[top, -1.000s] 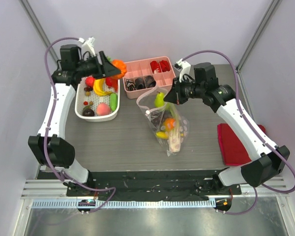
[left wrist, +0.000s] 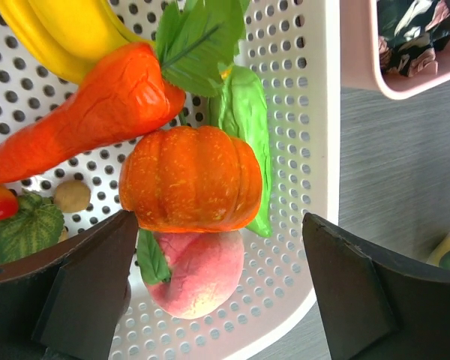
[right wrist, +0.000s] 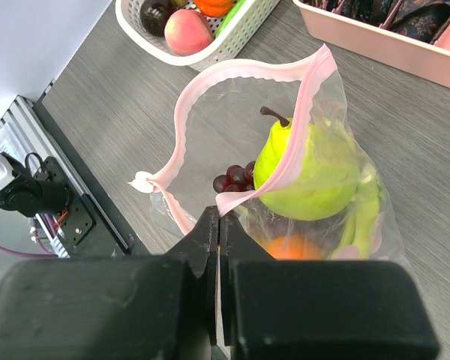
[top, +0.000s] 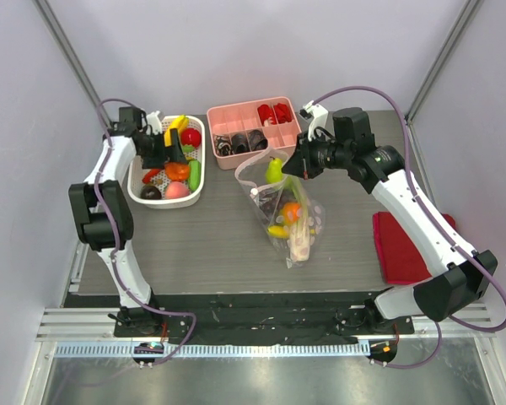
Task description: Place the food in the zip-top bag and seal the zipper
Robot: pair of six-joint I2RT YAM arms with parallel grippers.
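Observation:
My left gripper (top: 164, 148) is open above the white basket (left wrist: 315, 135). An orange pumpkin (left wrist: 191, 176) lies just beyond its fingertips, among a carrot-like pepper (left wrist: 90, 112), bananas (left wrist: 49, 30), a peach (left wrist: 199, 277) and a green vegetable (left wrist: 244, 127). My right gripper is shut on the pink-edged rim of the clear zip bag (right wrist: 296, 150), holding it upright and open. Inside the bag are a green pear (right wrist: 307, 180), dark grapes (right wrist: 236, 180), an orange item (right wrist: 289, 247) and, in the top view, something yellow and pale stalks.
A pink compartment bin (top: 244, 114) stands at the back between basket and bag. A red cloth (top: 401, 253) lies at the right. The table's front middle, left of the bag, is clear.
The left arm has moved down and back into the basket. The pumpkin, held above it a second ago, now lies in the basket with my left gripper open. The right arm is unchanged.

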